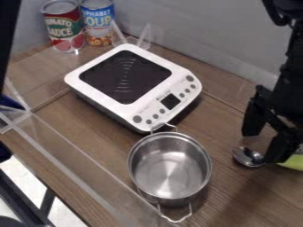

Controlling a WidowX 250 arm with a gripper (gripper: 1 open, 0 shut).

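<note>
My black gripper (pixel 263 137) is at the right edge, open, low over a metal spoon (pixel 246 157) that lies on the wooden counter (pixel 236 199), with a yellow-green object (pixel 293 162) behind its fingers. Whether the fingers touch the spoon is unclear. A steel pot (pixel 168 168) with two wire handles stands left of the spoon, in front of a white induction cooktop (pixel 134 82).
A tomato sauce can (pixel 63 25) and an alphabet soup can (pixel 98 22) stand at the back left by the wall (pixel 201 27). A clear plastic edge runs along the left side. Bare counter lies between cooktop and gripper.
</note>
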